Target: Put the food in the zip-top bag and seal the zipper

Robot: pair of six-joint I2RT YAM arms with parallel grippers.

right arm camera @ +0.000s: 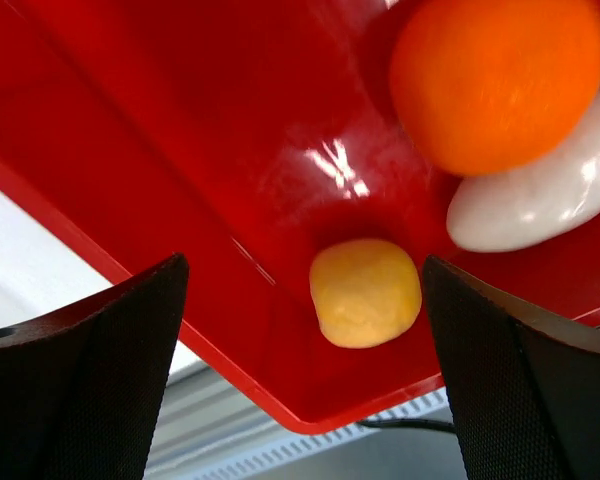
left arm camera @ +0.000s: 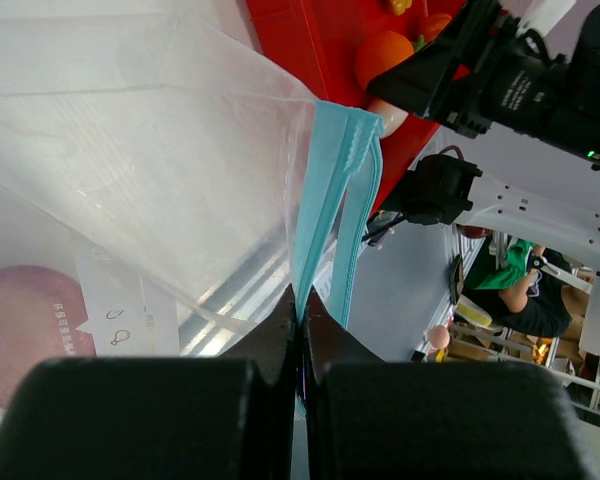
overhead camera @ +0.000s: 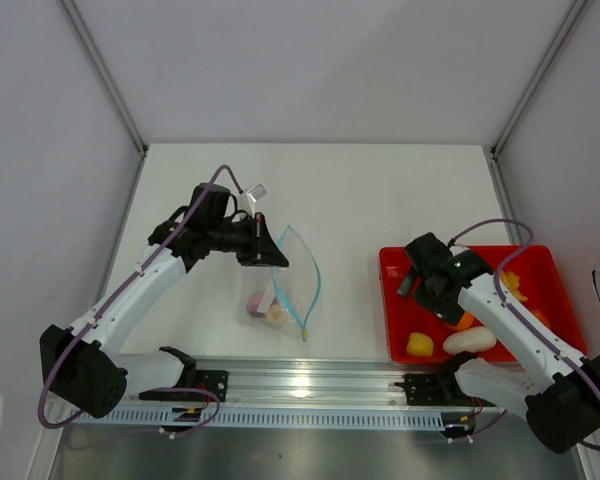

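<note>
The clear zip bag [overhead camera: 285, 285] stands on the white table with its blue zip edge [left arm camera: 325, 200] gaping. My left gripper is shut at that edge, pinching the thin blue strip. Inside the bag lie a reddish round food [overhead camera: 259, 304] and a pale yellowish one [overhead camera: 277, 315]. Over the red bin [overhead camera: 398, 310], my right gripper [overhead camera: 418, 290] is open and empty. Below its spread fingers the right wrist view shows a yellow piece of food [right arm camera: 366, 292], an orange [right arm camera: 495, 85] and a long white food [right arm camera: 540, 195].
Yellow bumpy food [overhead camera: 513, 285] lies farther back in the bin, partly behind my right arm. Bare table [overhead camera: 350, 210] separates the bag from the bin. A metal rail [overhead camera: 300, 375] runs along the table's front.
</note>
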